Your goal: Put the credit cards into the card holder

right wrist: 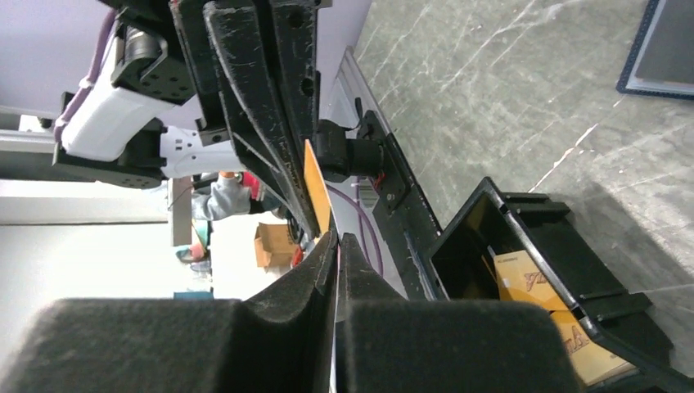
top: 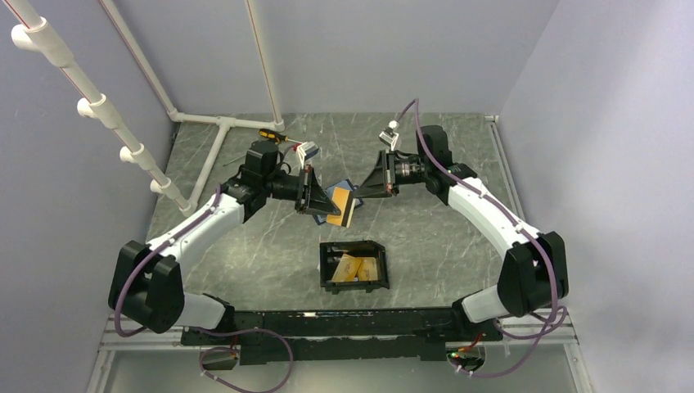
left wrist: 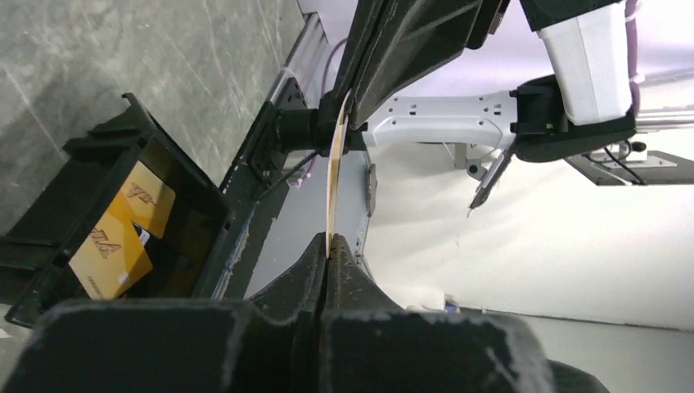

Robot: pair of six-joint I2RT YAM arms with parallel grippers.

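Observation:
An orange card with a dark stripe [top: 339, 219] spans the space between my two grippers, above the table. My left gripper [top: 334, 212] is shut on one side of it; in the left wrist view the card [left wrist: 333, 180] appears edge-on, rising from the fingertips. The card's other side reaches the tips of my right gripper [top: 358, 194], whose fingers look barely parted around the edge. Behind the card and left gripper, the blue card holder [top: 347, 185] lies on the table, partly hidden; its corner [right wrist: 667, 57] shows in the right wrist view.
A black open box [top: 325, 266] stands in front of the grippers, with orange cards [top: 347, 268] inside. A yellow-and-black screwdriver [top: 272, 134] lies at the back left by the white pipe frame. The table's right side is clear.

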